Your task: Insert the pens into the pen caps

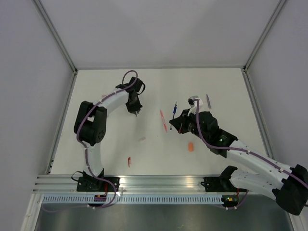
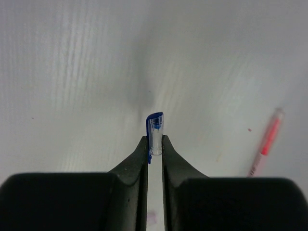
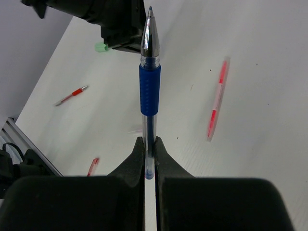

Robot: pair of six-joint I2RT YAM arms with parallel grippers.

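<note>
My left gripper [image 1: 136, 111] is at the upper middle-left in the top view; in the left wrist view its fingers are shut on a clear cap with a blue clip [image 2: 155, 133]. My right gripper [image 1: 174, 124] is right of centre, shut on a blue pen [image 3: 149, 89] that stands upright with its metal tip upward, gripped at its clear lower barrel. The blue pen and the cap are apart. A pink pen [image 1: 163, 119] lies on the table between the grippers, seen also in both wrist views.
A short red pen [image 1: 129, 161] lies at the front, an orange eraser-like piece [image 1: 190, 147] front right, a dark pen [image 1: 208, 101] at the back right. Another red pen [image 3: 71, 95] and a green piece [image 3: 101, 47] show in the right wrist view. The centre front is mostly clear.
</note>
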